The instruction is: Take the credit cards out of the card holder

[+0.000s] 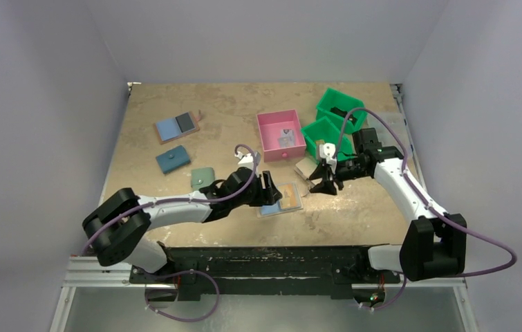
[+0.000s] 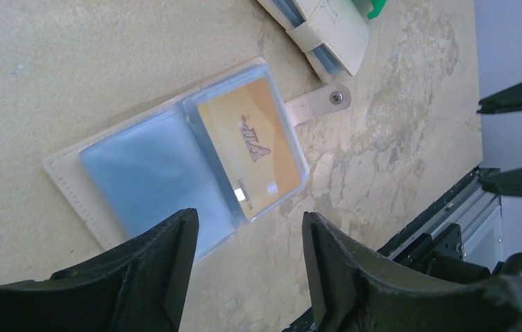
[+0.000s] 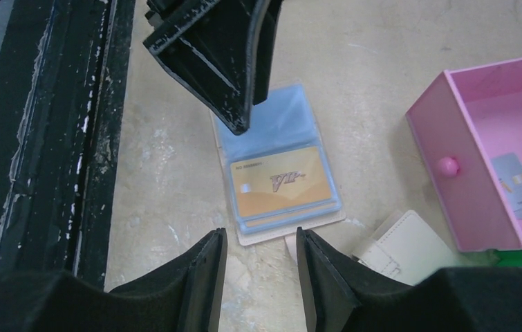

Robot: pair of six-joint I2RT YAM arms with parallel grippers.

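Note:
An open card holder lies flat on the table, with blue sleeves and a gold VIP card in one sleeve; it also shows in the right wrist view, with the gold card [image 3: 278,180] nearest that camera. My left gripper is above the holder, its fingers apart with nothing visible between them. My right gripper hangs to the holder's right, open and empty. A closed white holder [image 2: 317,31] with a strap lies beside the open one.
A pink box [image 1: 265,131] with cards inside and two green bins [image 1: 339,97] stand at the back. More holders lie at left: a teal one [image 1: 172,159], a green one [image 1: 201,173] and an open one [image 1: 168,128]. The near table edge is clear.

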